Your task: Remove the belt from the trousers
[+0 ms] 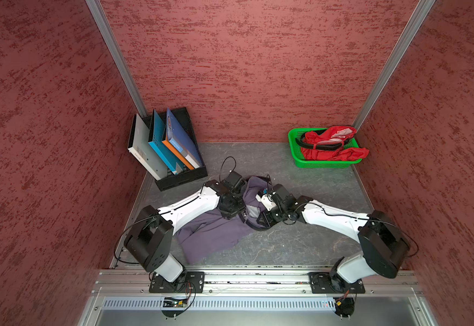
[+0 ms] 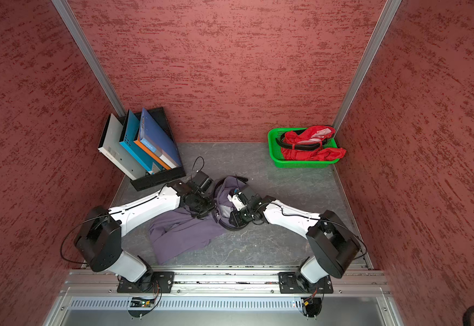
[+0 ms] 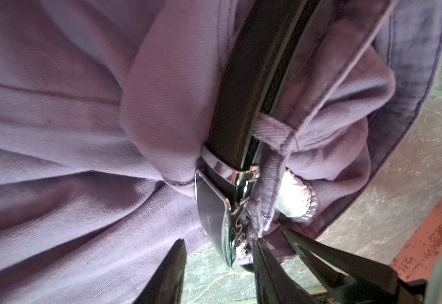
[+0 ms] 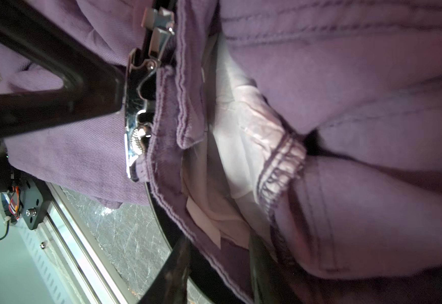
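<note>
The purple trousers (image 1: 209, 236) lie on the table with the waist end between my two arms. In the left wrist view, the black belt (image 3: 241, 86) passes through the waistband loops, and its metal buckle (image 3: 213, 217) sits at the front opening. My left gripper is open near the buckle's lower end, with nothing gripped. My right gripper is part open over the waistband (image 4: 172, 207). Its fingers appear on either side of the waistband and belt edge; whether they touch cannot be told. The right arm partly covers the waist in the top views.
Binders (image 1: 180, 138) stand in a black rack at the back left. A green basket (image 1: 296, 158) at the back right holds red cloth (image 1: 324, 154) and a black strap. Grey table around the trousers' right side and front is clear.
</note>
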